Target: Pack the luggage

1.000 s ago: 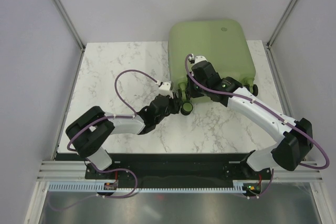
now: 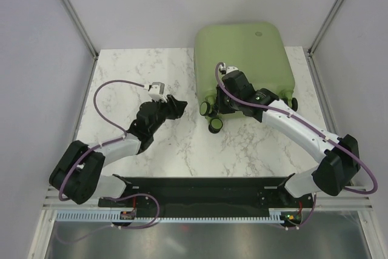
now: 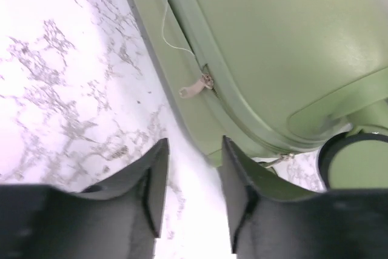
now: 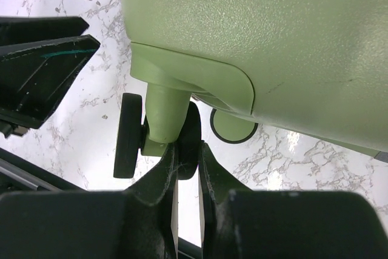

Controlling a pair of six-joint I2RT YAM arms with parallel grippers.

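Observation:
A closed green suitcase (image 2: pixel 242 47) lies on the marble table, its wheels toward the front edge. My right gripper is shut on a wheel assembly (image 4: pixel 167 110) at its front-left corner. My left gripper (image 2: pixel 176 107) stands apart from the suitcase, left of that corner; in the left wrist view its fingers are parted with nothing between them, over bare table beside the suitcase's zipper side (image 3: pixel 176 71). The zipper pull (image 3: pixel 193 87) shows on that side.
The left half of the marble table (image 2: pixel 121 71) is clear. White walls stand at both sides and behind. A dark front edge (image 2: pixel 200 182) runs below the table.
My left gripper has moved left and up in the top view, away from the suitcase's front-left wheel. The right arm and the suitcase look unchanged.

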